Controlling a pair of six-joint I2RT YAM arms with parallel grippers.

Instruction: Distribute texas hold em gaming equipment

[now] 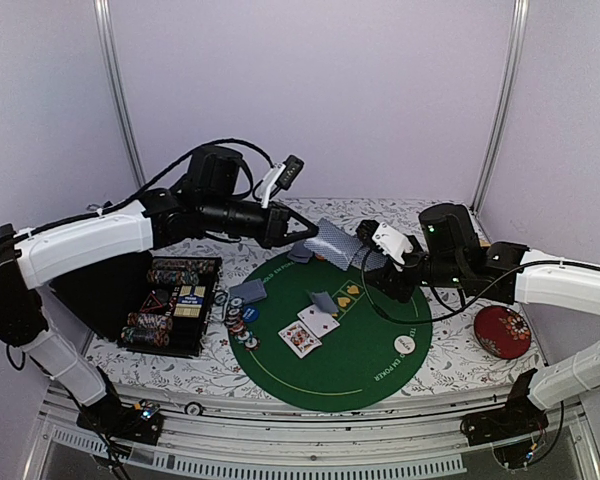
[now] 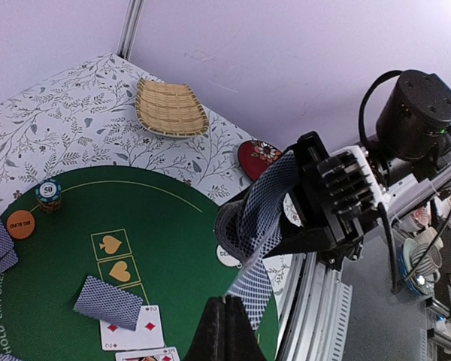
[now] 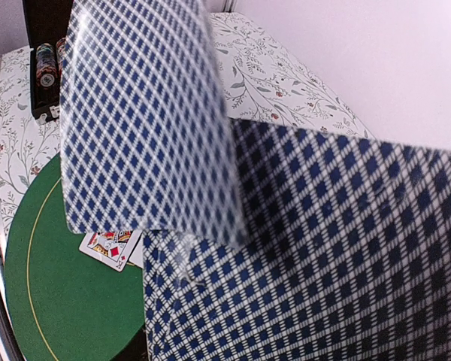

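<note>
My right gripper [image 1: 368, 250] is shut on blue-backed playing cards [image 3: 323, 248], held above the green mat [image 1: 280, 375]. One bent card [image 3: 143, 120] stands away from the rest and spans towards my left gripper. The left gripper's fingers are shut, and that card [image 2: 252, 292] reaches their tips; whether its edge is pinched I cannot tell. Below, a single face-down card [image 2: 109, 302] overlaps a face-up two of diamonds, and a face-up king [image 1: 301, 339] lies beside it. Further face-down cards [image 1: 248, 291] lie at the mat's left.
The open chip case [image 1: 170, 305] stands left of the mat, with several stacked chips [image 1: 238, 325] along the mat's left edge. A red round dish [image 1: 502, 331] and a woven basket [image 2: 171, 109] stand to the right. The mat's front part is clear.
</note>
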